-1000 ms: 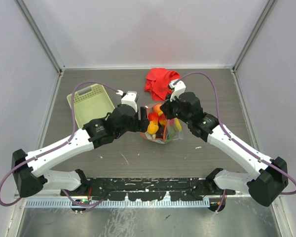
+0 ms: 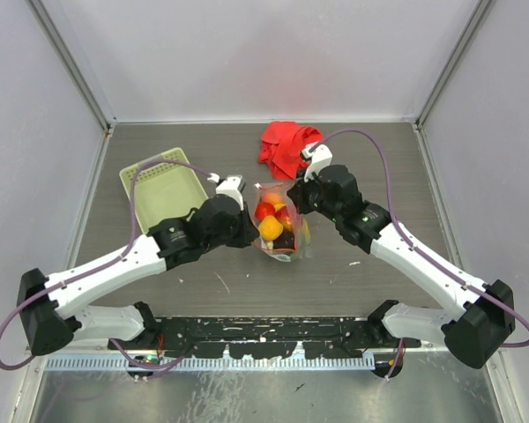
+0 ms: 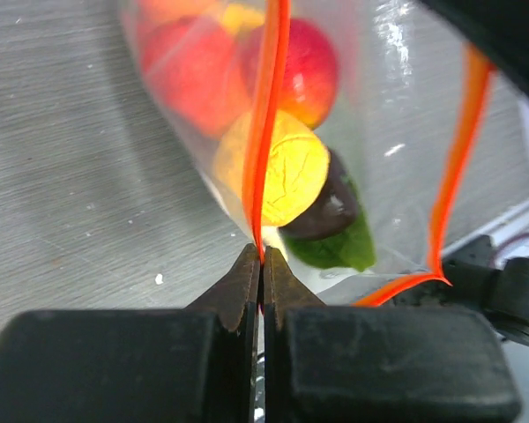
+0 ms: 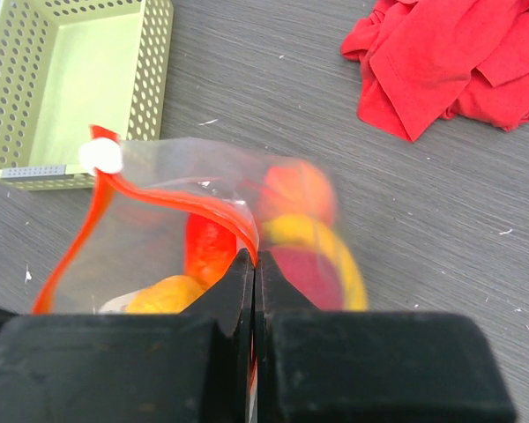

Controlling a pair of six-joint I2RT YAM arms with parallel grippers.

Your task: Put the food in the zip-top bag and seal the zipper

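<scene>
The clear zip bag (image 2: pixel 282 247) with orange zipper stands between my grippers, holding red, orange and yellow food (image 2: pixel 270 227), a dark item and a green leaf (image 3: pixel 335 247). My left gripper is shut at the orange zipper edge (image 3: pixel 259 167) at the bag's near left. My right gripper is shut on the bag's rim at the other side, with the orange strip running into its fingertips.
A green basket (image 2: pixel 163 194) lies at the back left. A red cloth (image 2: pixel 284 152) is at the back, behind the bag. The table (image 2: pixel 388 273) is clear at front and right.
My left gripper has closed at the bag's edge, after moving down from an open pose beside it. The bag has shifted slightly left. The right gripper holds still.
</scene>
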